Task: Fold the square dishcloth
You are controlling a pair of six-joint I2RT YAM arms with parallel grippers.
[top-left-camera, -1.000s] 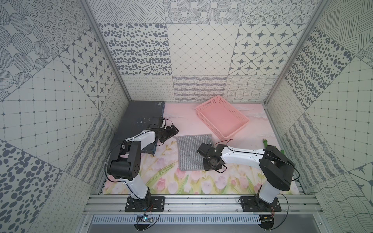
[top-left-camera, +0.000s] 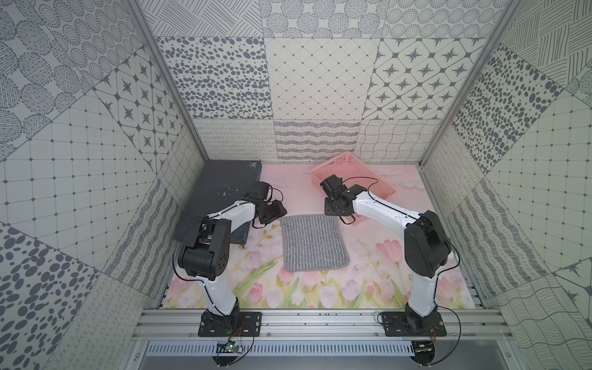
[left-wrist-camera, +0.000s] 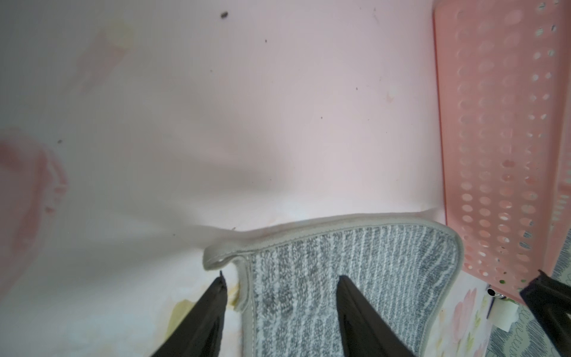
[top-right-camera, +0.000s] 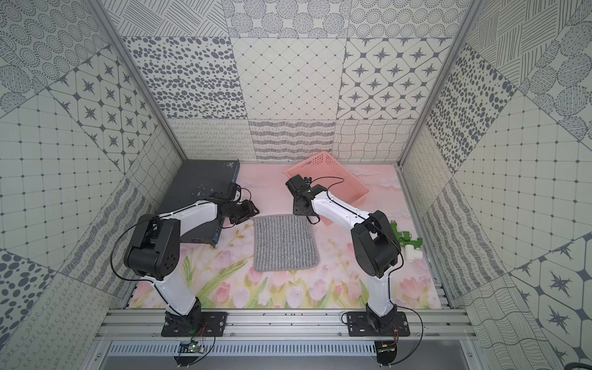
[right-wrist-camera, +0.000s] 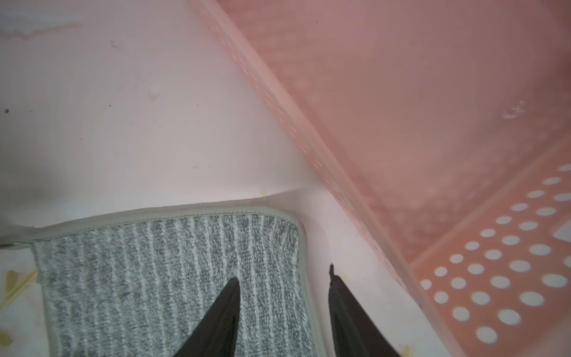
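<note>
A grey striped dishcloth [top-left-camera: 314, 246] with a pale edging lies spread flat at the table's centre. My left gripper is open above its back left corner, which is slightly curled in the left wrist view. My right gripper hangs open over the back right corner, with the cloth visible below and between its fingers. Nothing is held by either.
A pink perforated basket [top-right-camera: 345, 182] stands behind the cloth on the right, close to its corner. A dark board [top-right-camera: 185, 185] covers the back left. Green objects [top-right-camera: 407, 237] lie at the right edge. The front centre is clear.
My right gripper has moved back from the cloth's front part to its back right corner. My left arm has shifted slightly toward the cloth. The cloth looks unchanged.
</note>
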